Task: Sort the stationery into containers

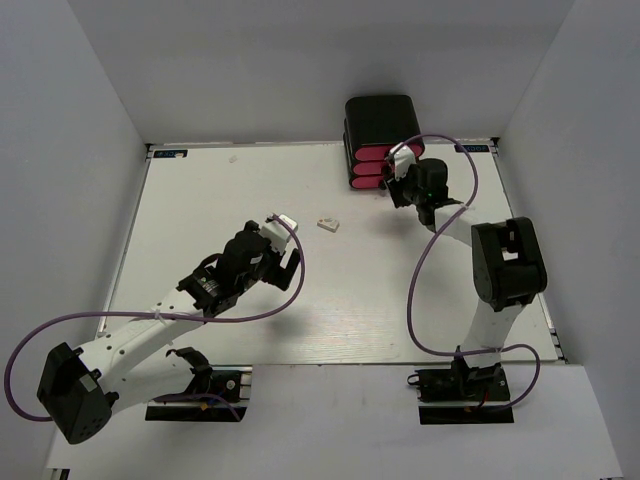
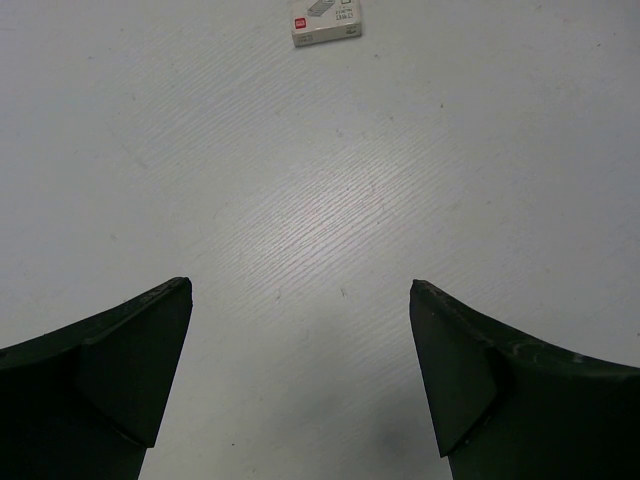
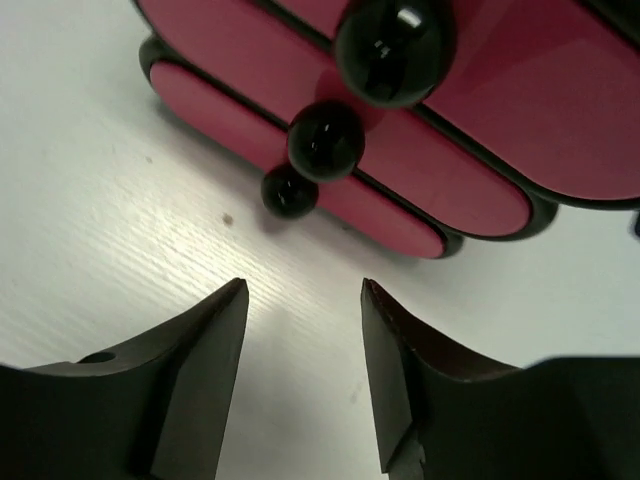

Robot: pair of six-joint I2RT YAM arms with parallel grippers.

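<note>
A small white box (image 1: 328,224) with printing lies near the middle of the table; in the left wrist view the same white box (image 2: 325,20) shows at the top edge. The black cabinet (image 1: 380,118) stands at the back, its pink drawer fronts (image 3: 430,165) with round black knobs (image 3: 326,141) facing the right wrist camera. All its drawers look closed. My right gripper is open in front of the lowest drawer, touching no knob, with bare table between its fingers. Well short of the small box, my left gripper stands open and empty.
The white table (image 1: 200,200) is bare on its left side and along its front. Purple cables (image 1: 410,290) loop along both arms. Grey walls (image 1: 300,60) close in the back and sides.
</note>
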